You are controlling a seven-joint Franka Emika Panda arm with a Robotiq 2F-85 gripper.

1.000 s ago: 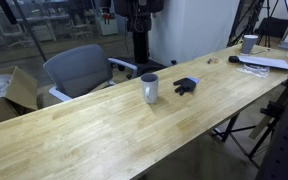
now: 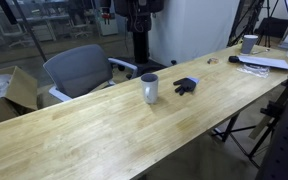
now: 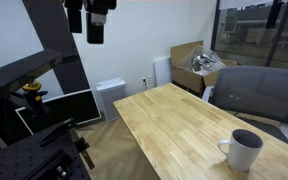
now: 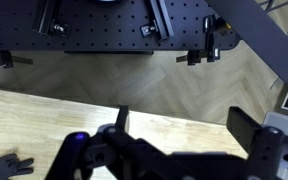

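A light mug [image 2: 150, 88] stands upright on the wooden table [image 2: 94, 125], with a handle on its side. In exterior view 2 the same mug [image 3: 242, 150] is near the lower right. To its right in exterior view 1 lies a small black object [image 2: 186, 87] whose kind I cannot make out. My gripper [image 3: 85, 27] hangs high at the upper left of exterior view 2, well away from the mug. Its fingers are spread with nothing between them, and the wrist view shows the gripper over the table's edge and floor. The mug is not in the wrist view.
A cardboard box [image 3: 191, 76] with plastic inside stands beyond the table, and a grey chair [image 3: 252, 95] is drawn up to it. Papers [image 2: 264, 61] and another cup [image 2: 249, 44] sit at the far right. Most of the tabletop is clear.
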